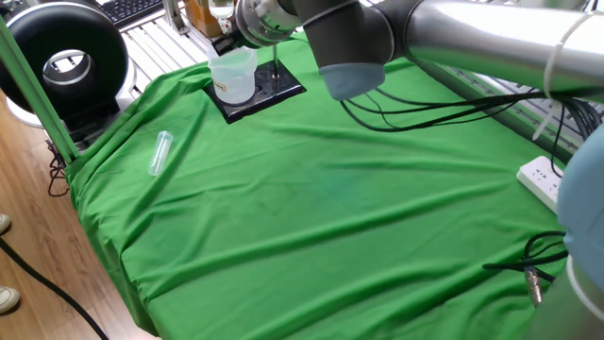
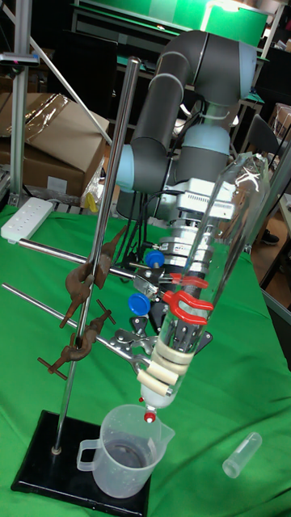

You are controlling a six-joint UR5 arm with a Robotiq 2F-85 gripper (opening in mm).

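A clear plastic beaker (image 2: 131,455) with a handle stands upright on the black base (image 2: 35,469) of a metal stand. Above its mouth hangs a tilted glass column (image 2: 233,220), held by red-tipped clamps (image 2: 187,308), with a small red-and-white tip at its lower end. My gripper (image 1: 225,45) is at the column and clamps, higher than the beaker's upper rim; it does not touch the beaker. In exterior view 3 the gripper is behind the column and clamps, so its fingers are largely hidden and their opening does not show clearly.
An empty clear tube (image 1: 161,153) lies on the green cloth (image 1: 311,208), well away from the stand. A white power strip (image 1: 542,179) and loose black cables are along the right side. The middle of the cloth is clear.
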